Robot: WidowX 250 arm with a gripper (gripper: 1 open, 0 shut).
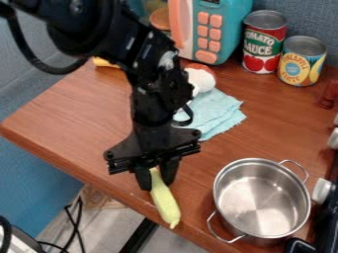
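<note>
The black arm's gripper (150, 176) is low over the table's front edge, its fingers around the upper end of a pale yellow, elongated vegetable, like corn (166, 206). Whether they are closed tight on it cannot be told. To the right stands an empty steel pot (260, 198) with two handles.
Tomato sauce (263, 44) and another can (301, 62) stand at back right by a teal toy microwave (201, 25). A light blue cloth (216, 116) lies behind the arm. The wooden table (73, 124) is clear at left; dark items line the right edge.
</note>
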